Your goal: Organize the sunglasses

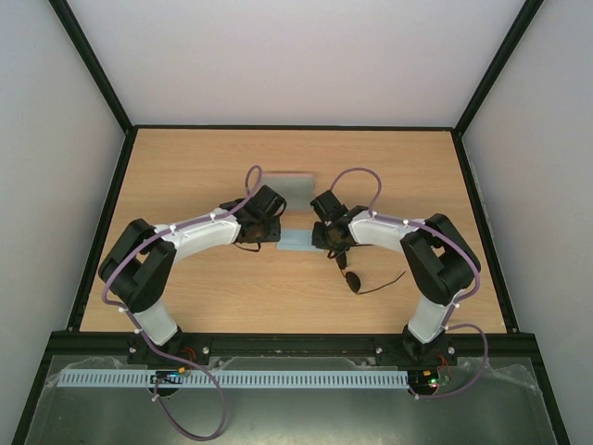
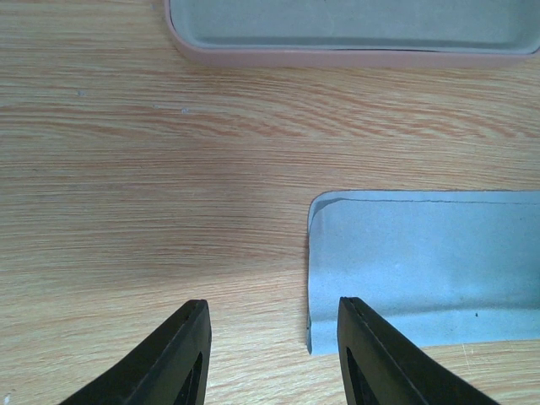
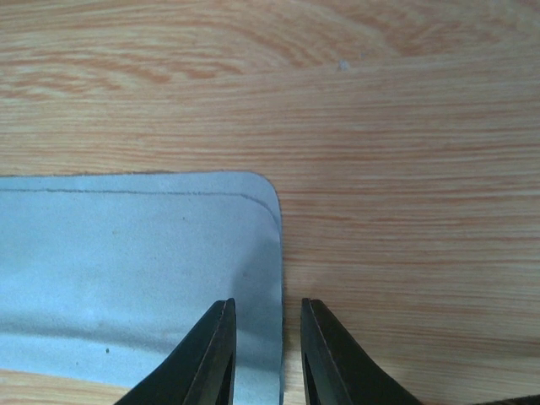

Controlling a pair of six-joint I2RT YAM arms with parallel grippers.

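A pair of dark sunglasses [image 1: 353, 281] lies on the table below my right arm, partly hidden by it in the top view. A flat light blue cloth [image 2: 422, 253] lies mid-table, with a tray [image 2: 354, 57] behind it. My left gripper is open over bare wood at the cloth's left edge, nothing between its fingers. My right gripper hangs over the cloth's right edge, its fingers apart with nothing between them; a dark sliver shows at that view's lower right corner.
The wooden tabletop [image 1: 176, 167] is otherwise clear at the back and sides. The two arms stand close together at the middle.
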